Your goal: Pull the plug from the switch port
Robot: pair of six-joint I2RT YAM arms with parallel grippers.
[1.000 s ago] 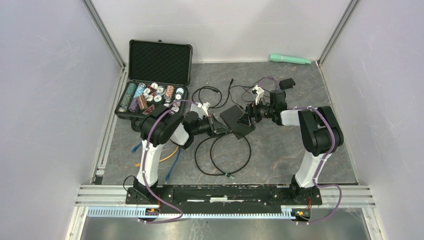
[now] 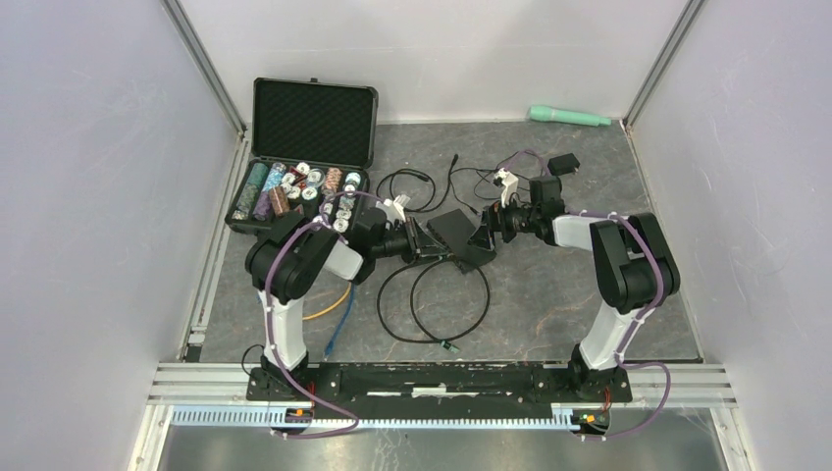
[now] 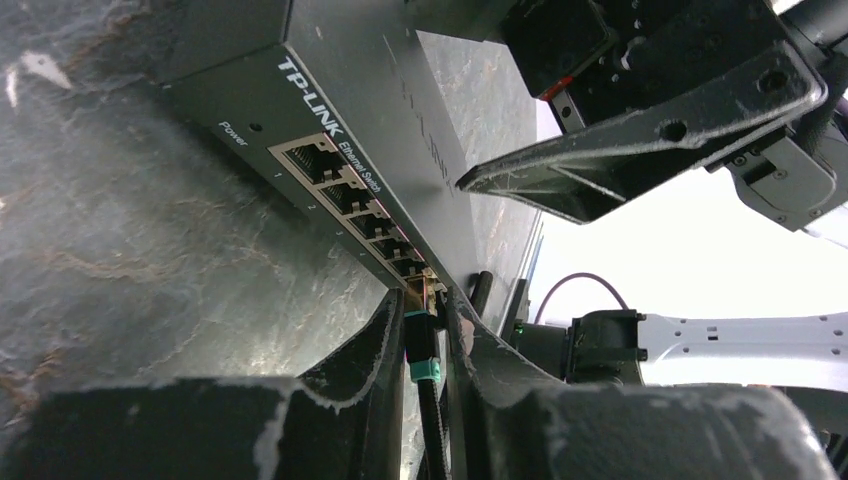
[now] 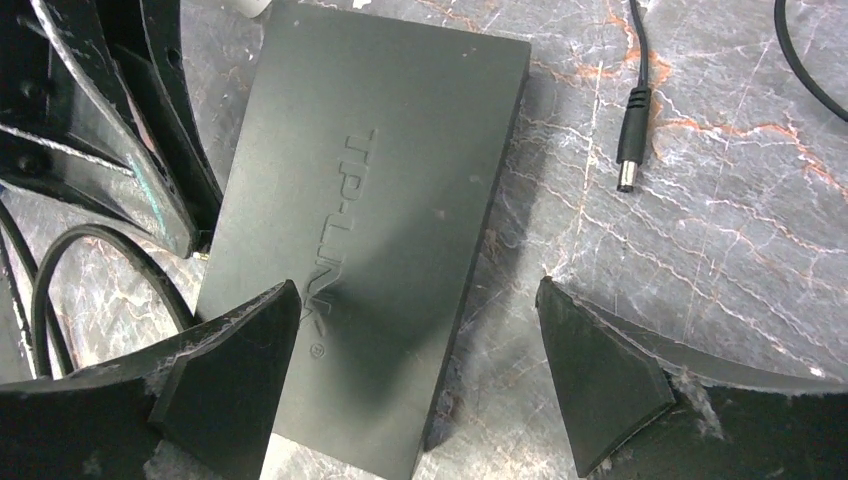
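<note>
A dark TP-LINK switch (image 2: 454, 234) (image 3: 375, 110) lies on the grey floor, its row of ports showing in the left wrist view. My left gripper (image 2: 429, 249) is shut on a black cable plug with teal bands (image 3: 424, 368) at the port at the end of the row; whether it is fully seated cannot be told. My right gripper (image 2: 483, 235) stands open over the switch, with nothing held between its fingers.
An open case of chips (image 2: 245, 201) sits back left. A loose barrel connector (image 4: 634, 135), looped black cables (image 2: 486, 304), an adapter (image 2: 563, 164) and a green tube (image 2: 564, 115) lie around. Front right floor is clear.
My left arm has shifted slightly left, and the switch has moved slightly left with it. The right arm has moved very little.
</note>
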